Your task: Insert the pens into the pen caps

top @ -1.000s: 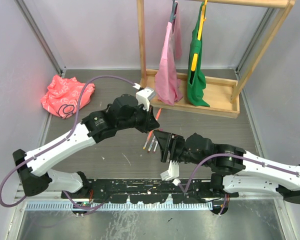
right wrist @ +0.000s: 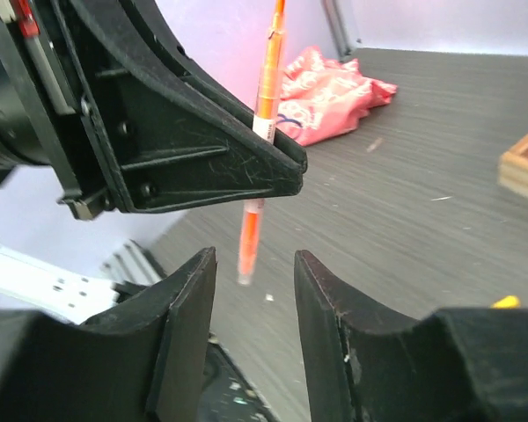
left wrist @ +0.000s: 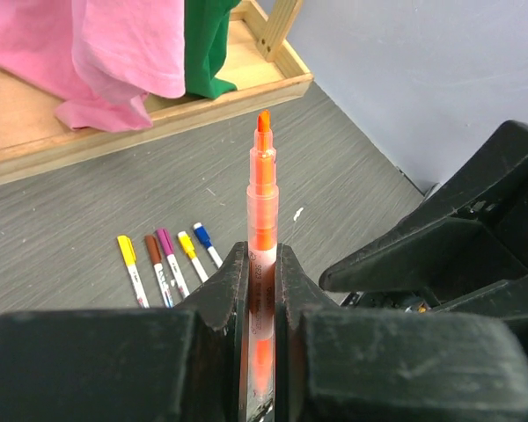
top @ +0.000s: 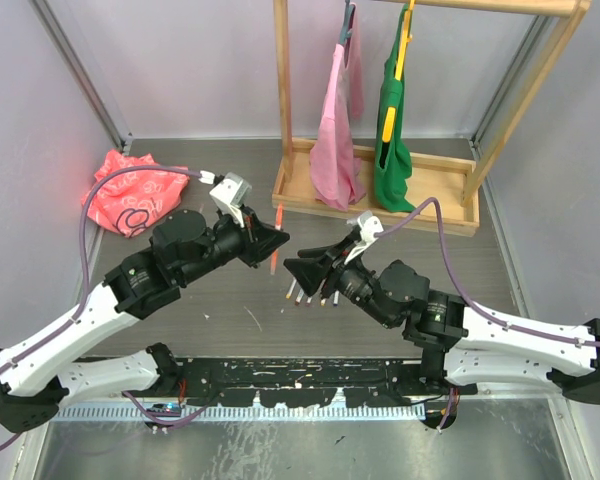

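Note:
My left gripper (top: 270, 240) holds an orange marker (left wrist: 262, 224) upright between its shut fingers; in the left wrist view a clear sleeve or cap sits around its upper part. My right gripper faces it from the right, its fingers part open with nothing between them; the lower end of the orange marker (right wrist: 249, 237) shows just beyond them. Several pens (left wrist: 163, 268) in yellow, brown, purple and blue lie side by side on the grey floor.
A wooden rack tray (top: 445, 190) with pink and green cloths stands at the back right. A red-pink cloth bag (top: 130, 195) lies at the back left. The front-left floor is mostly clear.
My left gripper has moved left with the orange marker. The right arm has turned its wrist so its top now faces up, and it sits somewhat higher in the top view.

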